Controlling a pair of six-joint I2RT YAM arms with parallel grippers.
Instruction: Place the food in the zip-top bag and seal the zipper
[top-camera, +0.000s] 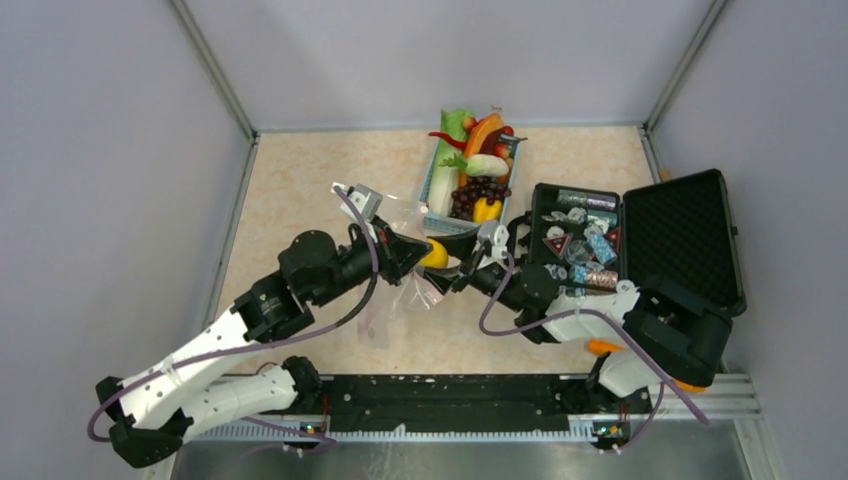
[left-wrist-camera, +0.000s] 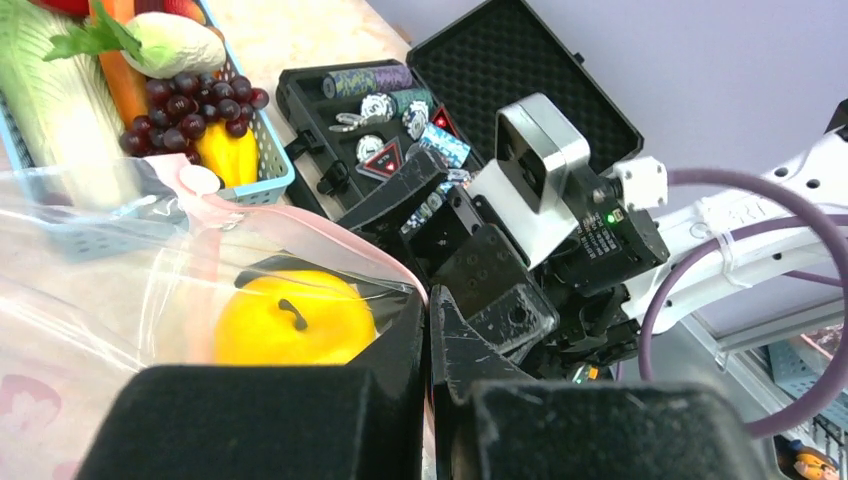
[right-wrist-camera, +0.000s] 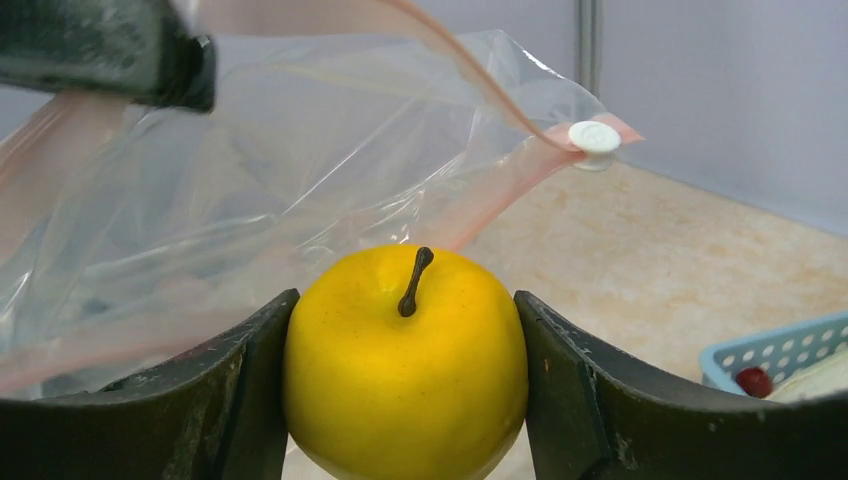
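Note:
A yellow apple (right-wrist-camera: 405, 370) with a dark stem sits between the fingers of my right gripper (top-camera: 436, 255), pressed against both pads in the right wrist view. My left gripper is shut on the pink zipper edge of the clear zip bag (left-wrist-camera: 100, 300). The bag hangs open just beside and around the upper side of the apple, its white slider (right-wrist-camera: 594, 140) at one end of the edge; whether the apple is inside cannot be told. In the top view the bag (top-camera: 380, 320) droops below the grippers.
A blue basket (top-camera: 437, 220) of toy vegetables and fruit stands behind. An open black case (top-camera: 680, 240) with small items lies to the right, an orange item (top-camera: 603, 347) at the front right. The tabletop's left part is clear.

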